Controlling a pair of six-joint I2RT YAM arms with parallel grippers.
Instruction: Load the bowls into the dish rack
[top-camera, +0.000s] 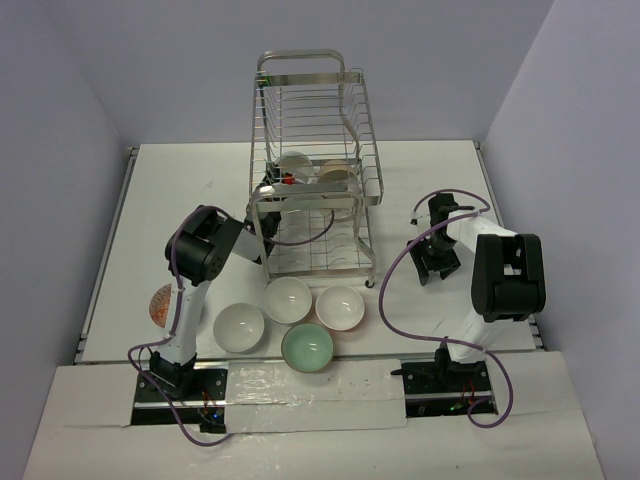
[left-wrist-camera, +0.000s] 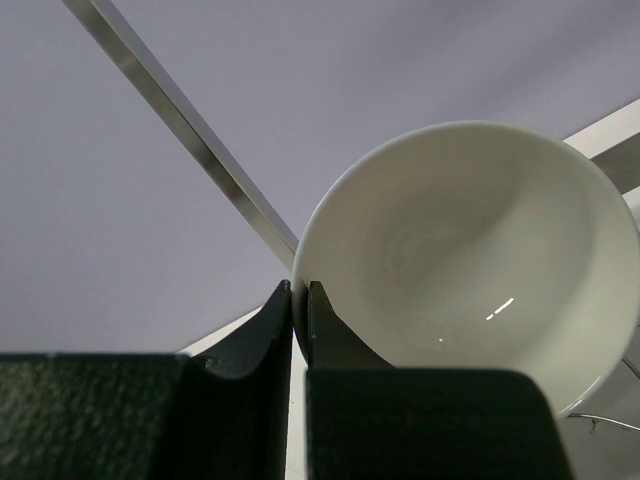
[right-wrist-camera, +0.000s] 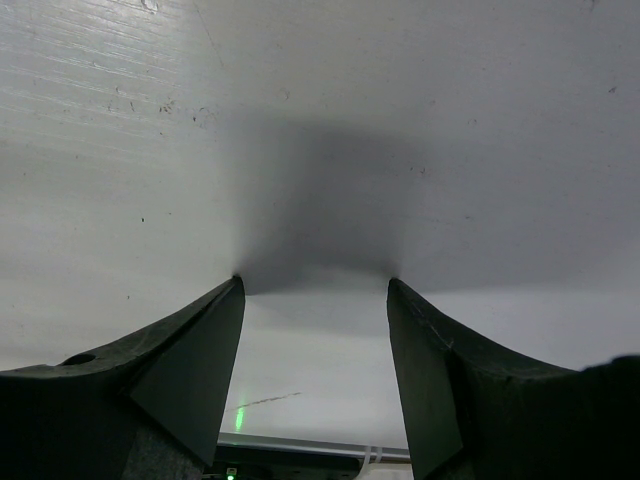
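My left gripper is shut on the rim of a white bowl (left-wrist-camera: 460, 250), held inside the dish rack (top-camera: 315, 270); from above it is mostly hidden by the rack's frame. Other bowls (top-camera: 294, 162) sit in the rack. Outside, in front of it, stand white bowls (top-camera: 288, 298) and a green bowl (top-camera: 307, 346). My right gripper is part open low over the bare table right of the rack, with nothing between its fingers.
An orange patterned bowl (top-camera: 160, 305) is partly hidden by the left arm. The table is clear at the back left and around the right gripper. Walls bound the back and sides.
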